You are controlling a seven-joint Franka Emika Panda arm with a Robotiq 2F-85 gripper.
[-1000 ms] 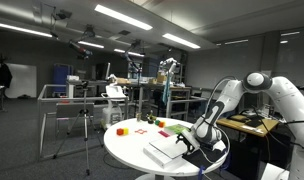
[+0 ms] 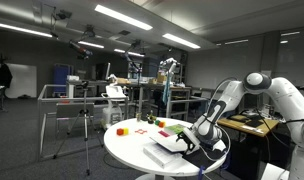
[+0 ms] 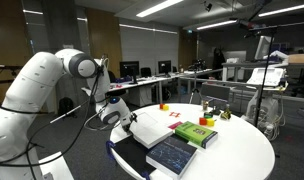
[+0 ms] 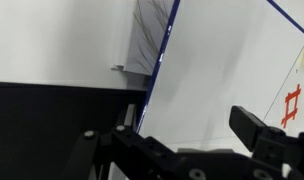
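On the round white table lies an open book; its dark part (image 3: 172,153) faces the near edge and a white panel (image 3: 152,130) stands tilted beside it. My gripper (image 3: 134,120) is low over the table at that panel's far left side. In the wrist view the two fingers of my gripper stand well apart, with no object visible gripped between them. A blue-edged white panel (image 4: 197,75) runs beneath them, its edge passing close to the left finger. Left of it shows a black surface (image 4: 52,125). Whether a finger touches the panel, I cannot tell.
A green book (image 3: 195,132) lies beside the dark one. Small coloured blocks (image 2: 122,131) stand on the table's far left. A red grid mark (image 4: 292,104) shows on the white surface. In the second exterior view, the table's right side (image 3: 247,150) is clear.
The white panel was lying lower over the book and now stands tilted up. My gripper has risen slightly near it.
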